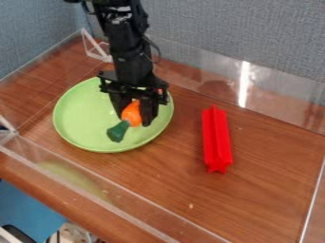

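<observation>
My black gripper (135,102) is low over the green plate (80,121), shut on an orange toy carrot (129,114) with a dark green top (118,131). The carrot is tilted, its green end pointing down-left toward the middle of the plate. The fingers partly hide the orange body, and I cannot tell whether it touches the plate.
A red oblong object (216,140) lies on the wooden table (203,204) to the right of the plate. Clear low walls border the table at the back and front left. The table's front right is clear.
</observation>
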